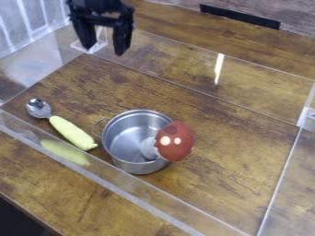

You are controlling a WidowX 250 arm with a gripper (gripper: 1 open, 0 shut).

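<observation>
The dark gripper (101, 37) hangs at the top left, above the far left part of the wooden table, well away from the objects; its two black fingers show clearly, hanging down. A steel pot (125, 140) stands at the lower middle. A red mushroom-like toy (175, 138) with pale spots rests at its right rim, with a whitish part inside the pot. A pale yellow corn-like object (72, 132) lies left of the pot, and a silver spoon-like item (39, 108) lies beside it at the upper left.
Clear low walls (301, 116) surround the wooden work area (227, 120). The middle and right of the table are free. A black strip (240, 20) is at the back.
</observation>
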